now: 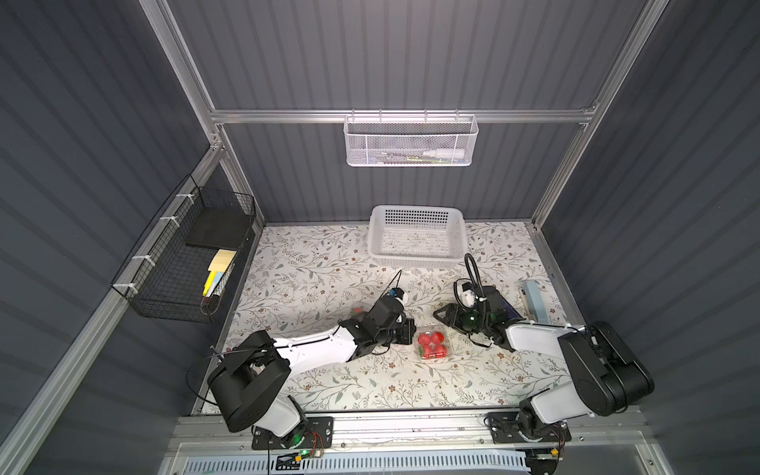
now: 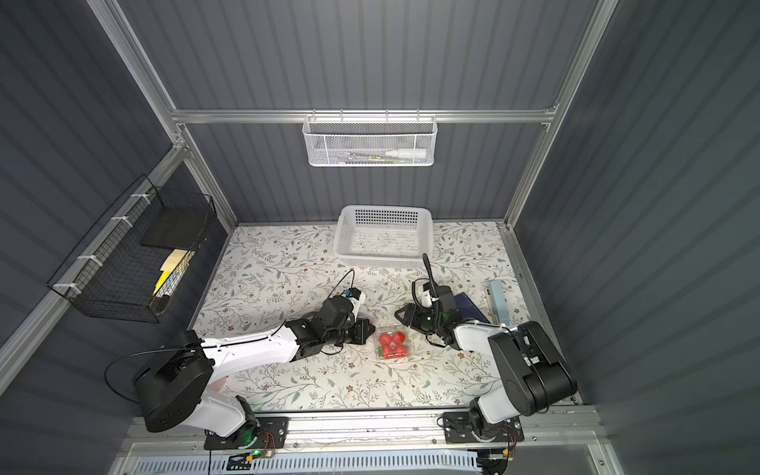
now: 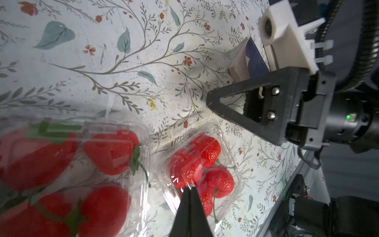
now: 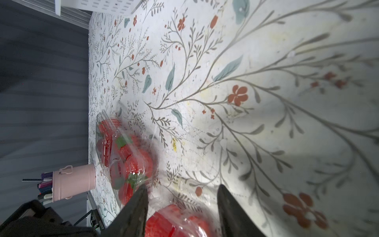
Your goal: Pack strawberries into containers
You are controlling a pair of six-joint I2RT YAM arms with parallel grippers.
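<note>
A small clear container (image 1: 432, 343) packed with red strawberries rests on the patterned table between the two arms. In the left wrist view the shut fingertips of my left gripper overlap the near part of this container (image 3: 203, 173); nothing shows between them. My right gripper (image 2: 402, 315) stands just behind and to the right of it. Seen from the right wrist, that gripper has its fingers apart, with the container (image 4: 177, 221) below and beyond the gap. Further clear strawberry containers (image 3: 106, 158) lie to the left, mostly behind the left arm in the top views.
An empty white basket (image 1: 418, 261) stands at the back. A dark blue flat item (image 2: 472, 307) lies under the right arm, with a light blue box (image 2: 498, 301) beside it. A pink cup (image 4: 74, 182) of pens appears at far left. Between basket and arms the table is clear.
</note>
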